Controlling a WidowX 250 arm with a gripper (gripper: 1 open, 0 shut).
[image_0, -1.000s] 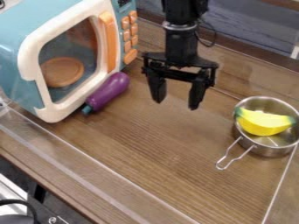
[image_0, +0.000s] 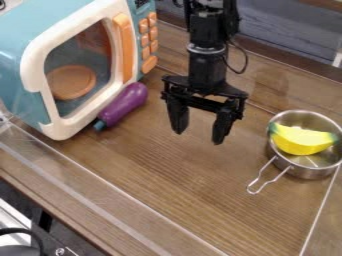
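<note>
My black gripper (image_0: 201, 122) hangs open over the middle of the wooden table, nothing between its fingers. To its left a purple eggplant (image_0: 123, 104) lies beside a toy microwave (image_0: 40, 25), whose opening shows an orange-brown round plate inside. At the right a metal pot (image_0: 311, 165) with a wire handle holds a yellow banana-like object (image_0: 305, 137).
The wooden table (image_0: 174, 190) is clear in the front middle. A wall runs along the back right. A dark cable and a white object sit off the table at the lower left.
My gripper has moved slightly down the view and shifted a little over the last second, staying open. The objects have not moved.
</note>
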